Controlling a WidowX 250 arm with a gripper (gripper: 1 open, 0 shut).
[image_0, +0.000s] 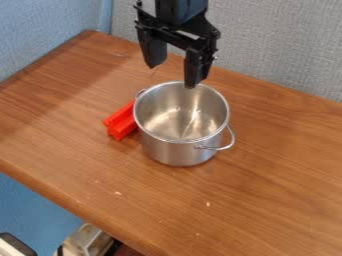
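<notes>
My black gripper (175, 55) hangs open at the top centre, above the back of a steel pot (182, 145), with nothing seen between its fingers. The pot stands upright on the wooden table, with a wire handle at its front right. A red object (120, 121) lies on the table just left of the pot, partly hidden behind it.
The wooden table (267, 200) has free room to the right, left and front. Padded grey walls (281, 45) border it at the back and left. A metal fixture (84, 243) is at the lower left, beyond the table's edge.
</notes>
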